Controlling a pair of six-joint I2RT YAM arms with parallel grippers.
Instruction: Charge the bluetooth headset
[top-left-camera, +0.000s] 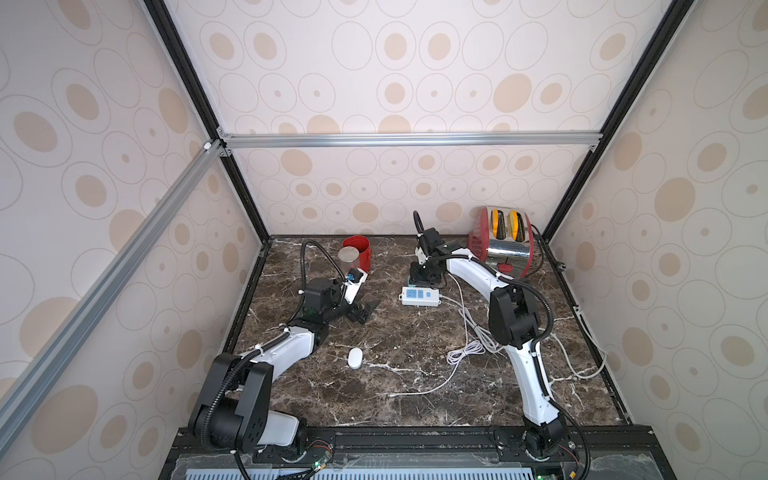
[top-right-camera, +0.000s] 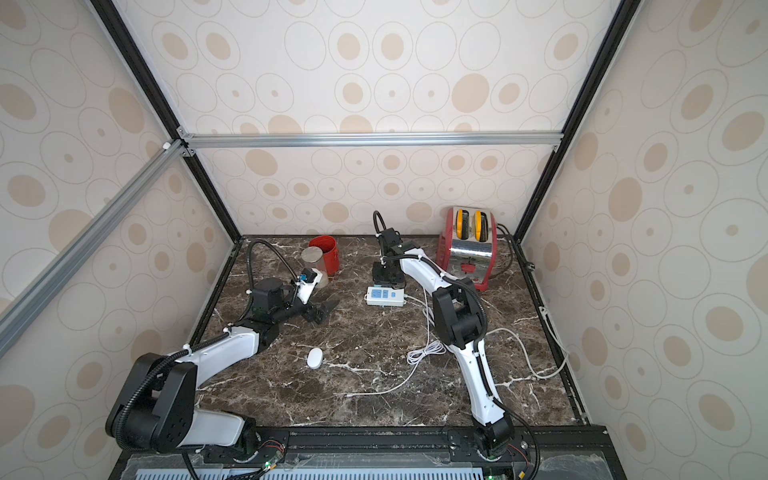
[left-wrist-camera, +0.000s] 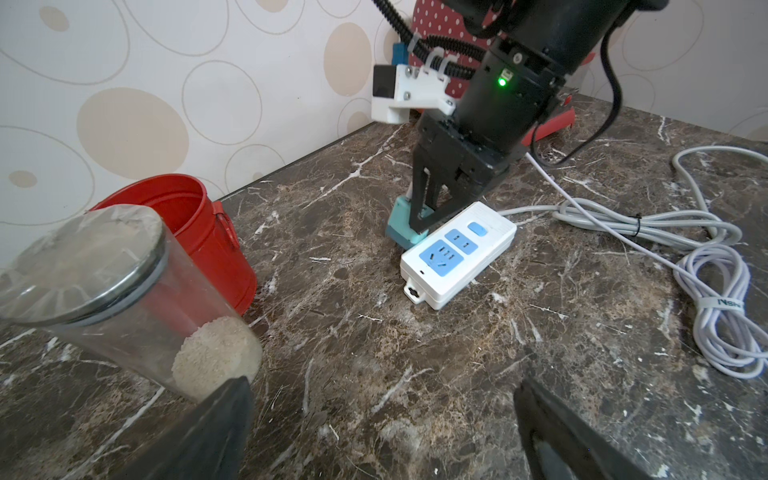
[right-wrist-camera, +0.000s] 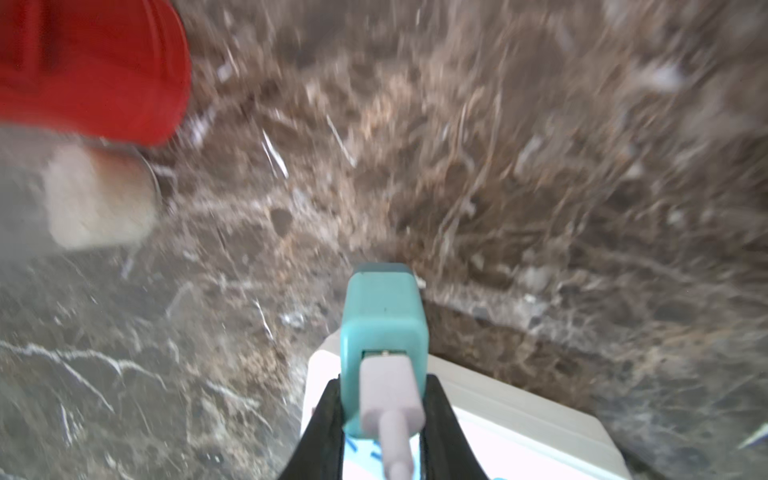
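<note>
My right gripper is shut on a teal charger block (right-wrist-camera: 385, 316), with a white cable plug (right-wrist-camera: 392, 392) at its near end. In the left wrist view, the charger leans against the far long side of the white power strip (left-wrist-camera: 460, 254), beside its blue sockets (left-wrist-camera: 442, 256); its prongs are not visible. The right wrist view shows the charger overlapping the strip's edge. A white oval case (top-left-camera: 355, 357), apparently the headset's, lies on the front left table. My left gripper stands open above bare table, just in front of the clear jar.
A clear jar with a lid (left-wrist-camera: 120, 272) and a red bucket (left-wrist-camera: 200, 232) stand at the back left. The red toaster (top-left-camera: 504, 240) is at the back right. White cable coils (top-left-camera: 472, 349) lie right of the strip. The table's front middle is mostly clear.
</note>
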